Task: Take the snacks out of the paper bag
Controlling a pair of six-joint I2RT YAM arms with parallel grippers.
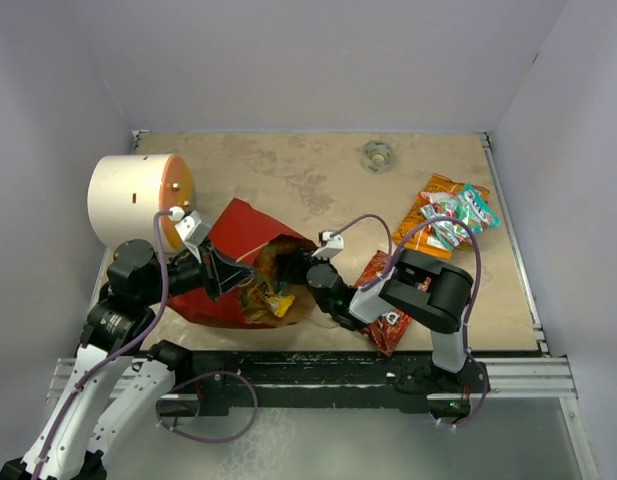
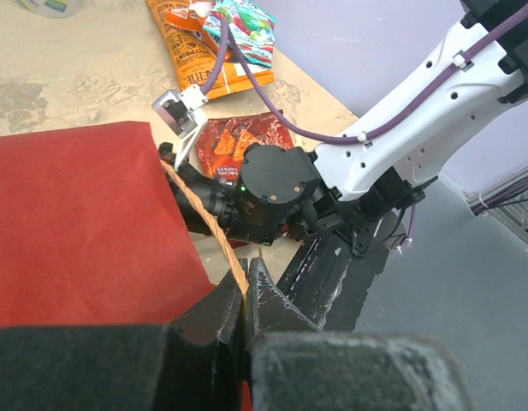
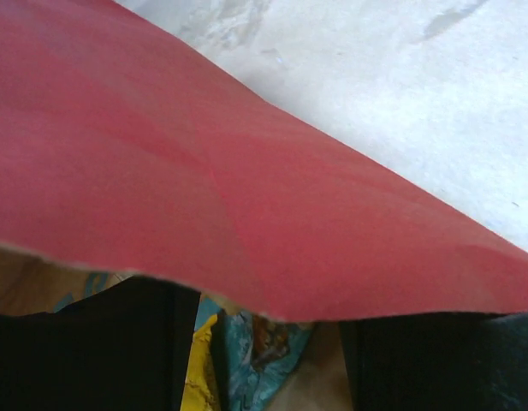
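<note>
The red paper bag [image 1: 217, 305] lies on its side, mouth facing right, with a yellow snack [image 1: 279, 305] inside. My left gripper [image 1: 242, 277] is shut on the twisted paper handle [image 2: 204, 211] of the bag. My right gripper [image 1: 297, 264] is at the bag's mouth; in its wrist view the fingers are apart below the red rim [image 3: 272, 223], with a yellow packet [image 3: 201, 368] and a teal packet [image 3: 251, 368] seen between them, deeper inside.
Orange and teal snack bags [image 1: 458, 210] lie at the back right, a red packet [image 1: 386, 330] under my right arm. A white cylinder [image 1: 128, 200] stands left; a small round object [image 1: 377, 156] at the back. The back middle is clear.
</note>
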